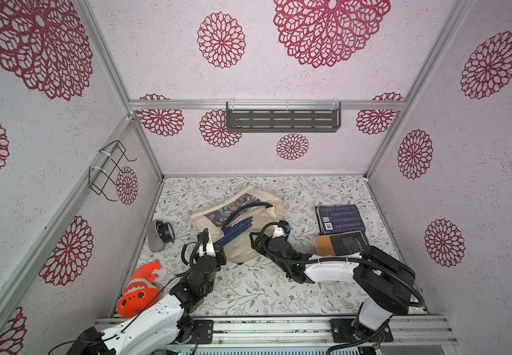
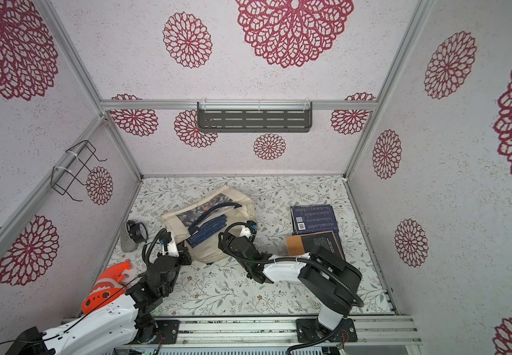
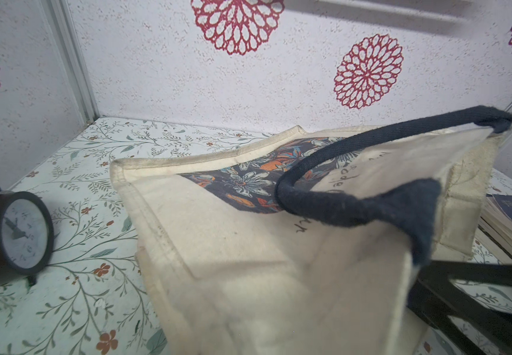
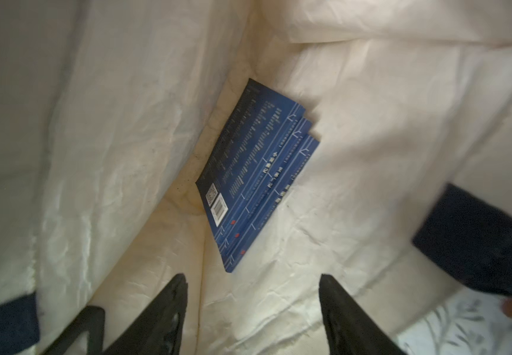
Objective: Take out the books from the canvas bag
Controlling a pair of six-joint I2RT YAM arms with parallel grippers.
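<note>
The cream canvas bag [image 1: 250, 236] lies mid-table, its flap and navy handle [image 3: 374, 127] upward. Inside, several blue books [image 4: 250, 165] lie stacked, as the right wrist view shows. My left gripper [image 1: 213, 248] is at the bag's front left; its fingers [image 3: 475, 273] are hidden behind the bag's cloth. My right gripper is at the bag's opening with fingertips apart, facing the books, nothing between them.
Removed books [image 1: 339, 219] lie at the right beside an orange-and-black book [image 1: 327, 242]. A dark clock [image 3: 19, 233] stands left of the bag, an orange plush toy [image 1: 137, 293] at front left. Free table lies behind and in front of the bag.
</note>
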